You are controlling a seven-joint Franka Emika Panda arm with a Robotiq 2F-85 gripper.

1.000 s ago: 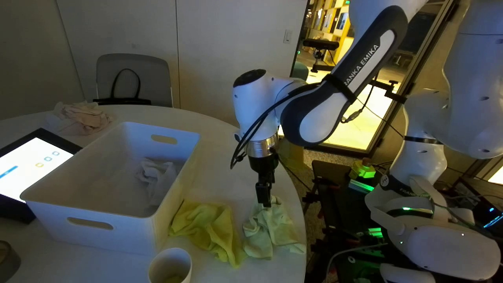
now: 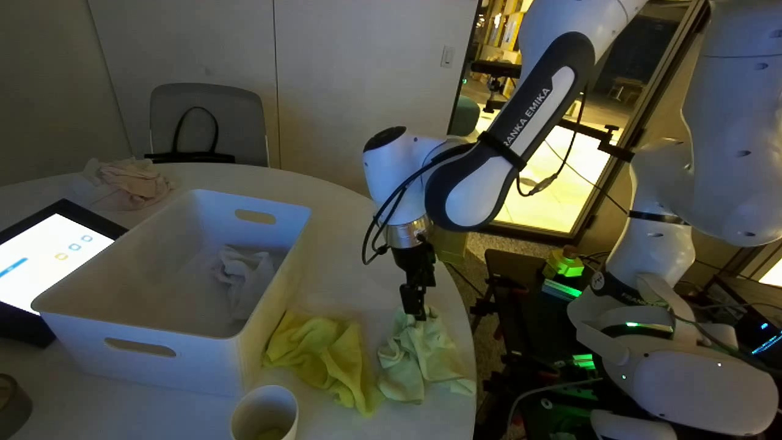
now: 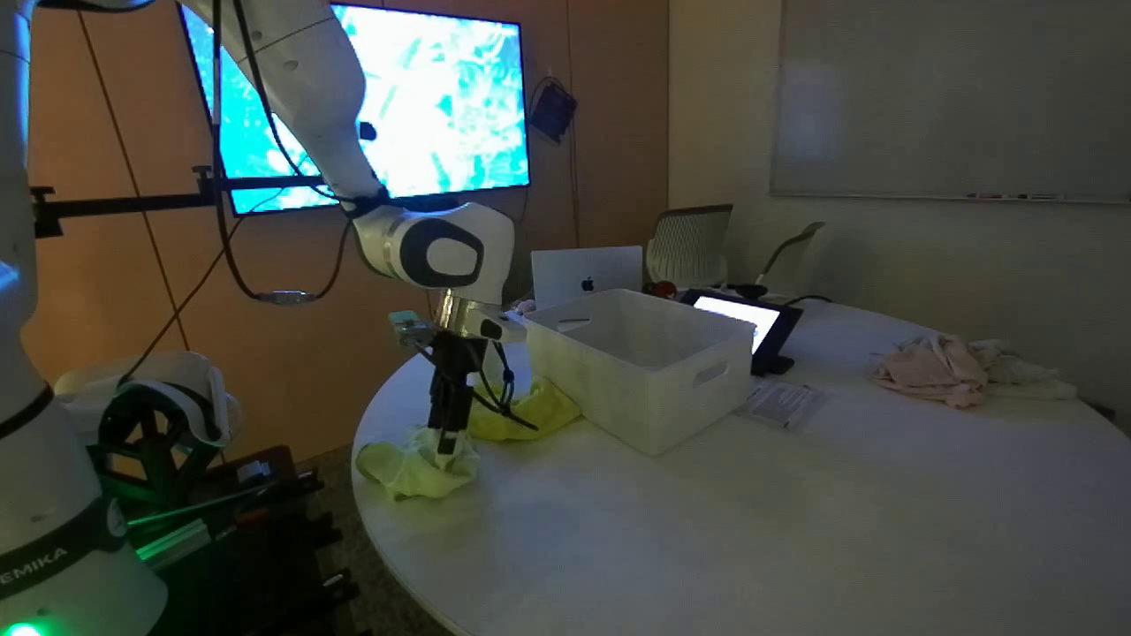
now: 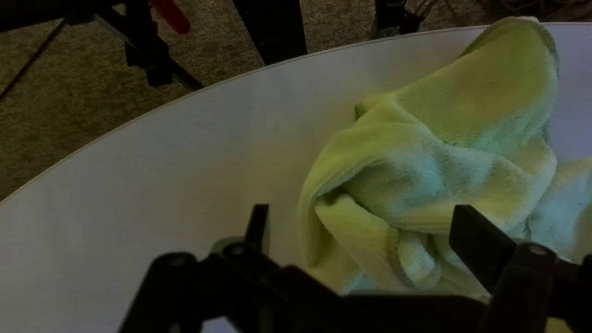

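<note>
Crumpled near the table's edge lies a pale yellow-green cloth (image 2: 423, 359), which fills the right half of the wrist view (image 4: 433, 172). My gripper is open just over it, pointing down. In the wrist view the right finger (image 4: 480, 244) overlaps the cloth, while the left finger (image 4: 256, 227) is over bare table. Whether the fingertips touch the cloth is hard to tell. A brighter yellow cloth (image 2: 322, 355) lies between that cloth and the white bin (image 2: 146, 366). Inside the bin rests a whitish cloth (image 2: 245, 278).
A white cup (image 2: 265, 414) stands in front of the bin, and a lit tablet (image 2: 51, 256) is beside it. Pinkish cloths (image 3: 933, 371) lie on the far side of the table. The round table (image 3: 742, 530) has a wide clear area in exterior view 2.
The arm's forearm has shifted left and lower in exterior view 1, and the gripper has moved slightly right. The cloths and bin look unmoved.
</note>
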